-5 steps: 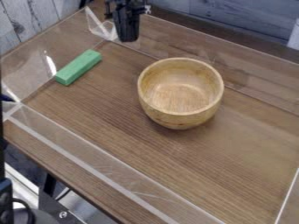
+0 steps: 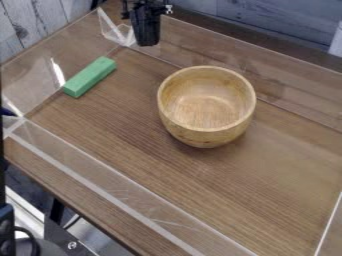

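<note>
My gripper [image 2: 147,30] hangs at the top of the camera view, dark, above the back of the table; its fingers look shut, with nothing visible between them. A green block [image 2: 90,77] lies flat on the wooden table on the left, below and left of the gripper. A round, light wooden bowl [image 2: 206,105] stands empty right of the middle.
The wooden table [image 2: 187,200] is clear in front and on the right. Clear plastic strips [image 2: 94,170] run along the left edge. A white wall or board [image 2: 287,18] borders the back right.
My gripper has shifted slightly at the top of the view; the block and bowl have not moved.
</note>
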